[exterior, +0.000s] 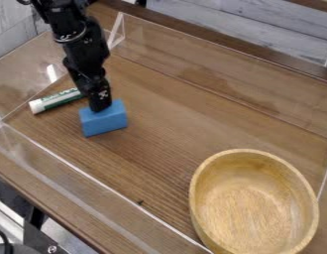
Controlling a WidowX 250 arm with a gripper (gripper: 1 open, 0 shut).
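Note:
The black gripper [93,91] reaches down from the top left, its fingers low over a blue block [104,122] on the wooden table. The gripper is open. Whether a finger touches the block is hard to tell at this size. A white and green tube [54,101] lies just left of the block, partly behind the gripper.
A large empty light wooden bowl [253,204] sits at the lower right. The middle and upper right of the table [193,69] are bare. The table's edge and some cables are at the lower left.

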